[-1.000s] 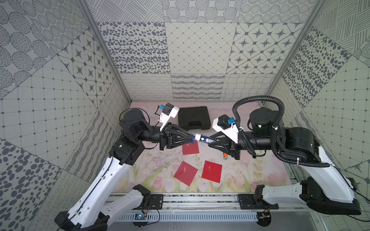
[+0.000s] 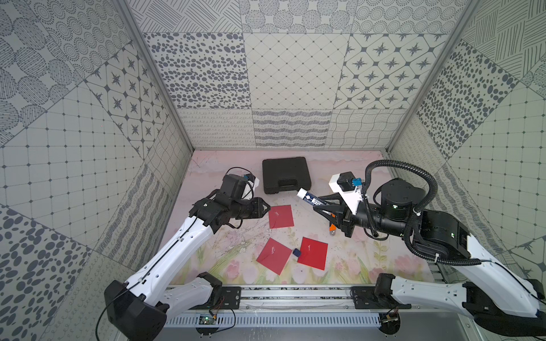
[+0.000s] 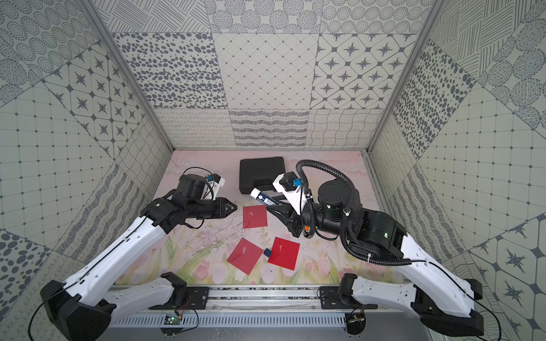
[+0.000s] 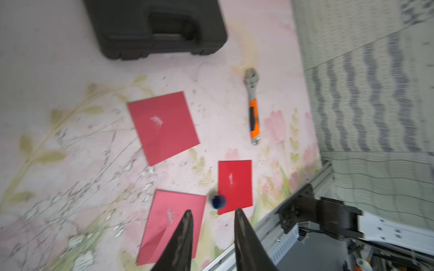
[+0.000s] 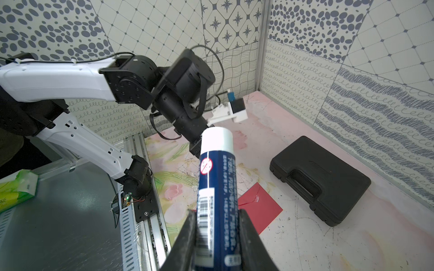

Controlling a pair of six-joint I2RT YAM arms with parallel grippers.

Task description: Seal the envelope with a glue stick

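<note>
A blue glue stick with a white top is held upright in the right wrist view by my right gripper, shut on it. My left gripper points down over the table, fingers apart and empty. Below it a small blue cap shows beside the red envelopes; whether it rests or is falling is unclear. Three red envelopes lie flat: one at the middle, one front left, one front right.
A closed black case lies at the back middle. An orange-handled wrench lies on the right side. The left part of the table is otherwise clear.
The glue stick and blue cap have parted. My left gripper has swung leftward and turned down, and the cap has left it, showing lower among the envelopes. The right gripper has shifted slightly.
</note>
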